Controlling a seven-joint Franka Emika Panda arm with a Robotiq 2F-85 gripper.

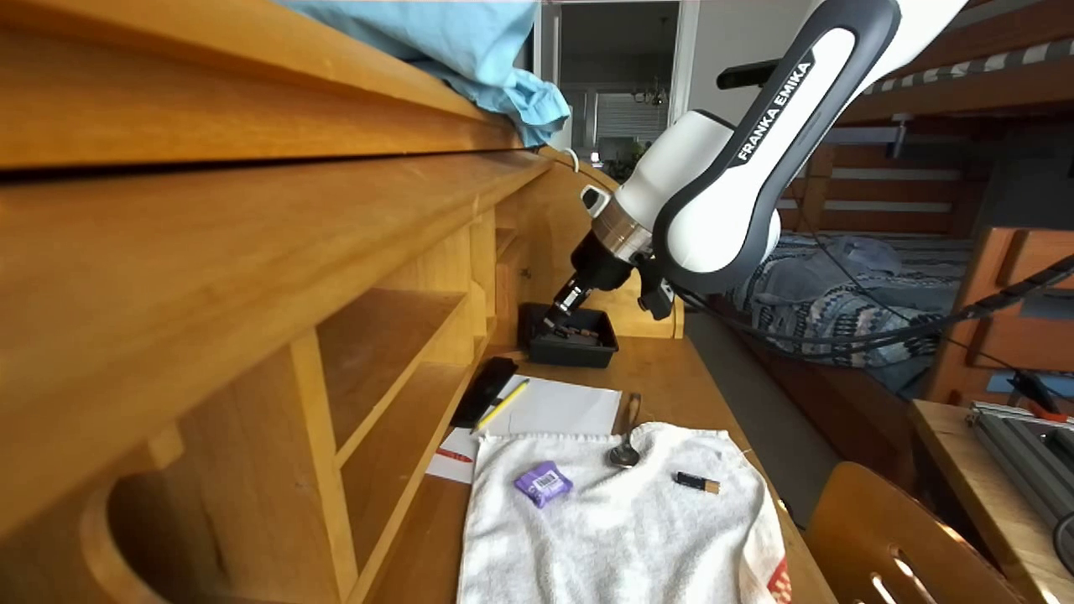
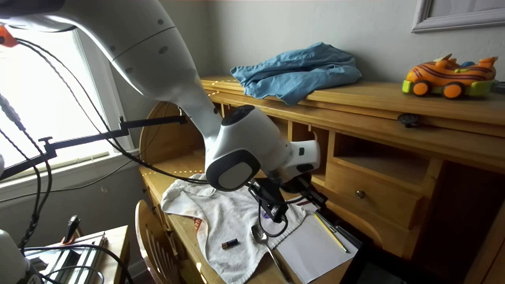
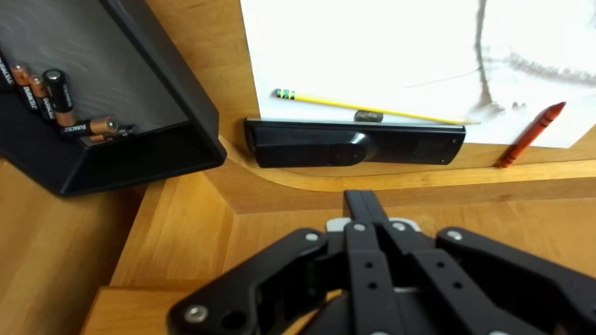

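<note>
My gripper is shut, with nothing showing between its fingers. In exterior view 1 its tips appear in front of the black tray at the desk's far end. The wrist view shows several batteries lying in that tray, left of the fingers. A black remote-like object lies beyond the fingertips, alongside a yellow pencil on white paper. To the right is a red crayon. On the white towel are a purple packet and a single battery; a spoon rests partly on it.
Wooden cubbies and an overhanging shelf run along one side of the desk. A blue cloth and an orange toy car sit on top. A chair stands by the open side.
</note>
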